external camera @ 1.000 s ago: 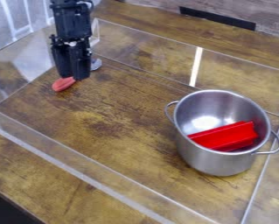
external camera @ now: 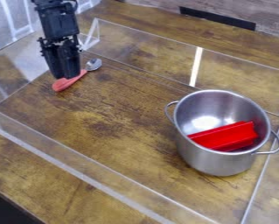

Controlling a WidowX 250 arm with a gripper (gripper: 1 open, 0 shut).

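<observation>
My black gripper (external camera: 65, 70) hangs at the upper left, just over a red-handled utensil (external camera: 69, 82) with a grey metal head, which lies on the wooden table. The fingers are dark and close together in view; whether they are open or shut, or touching the handle, I cannot tell. A steel pot (external camera: 204, 153) with two side handles stands at the right, holding a red block-like object (external camera: 226, 136).
The wooden table (external camera: 107, 149) is clear through the middle and front. Transparent strips or panels run along its edges, with a white tape mark (external camera: 197, 66) toward the back right.
The gripper has moved left from a second ago, uncovering more of the red utensil's handle and head. The pot has not moved.
</observation>
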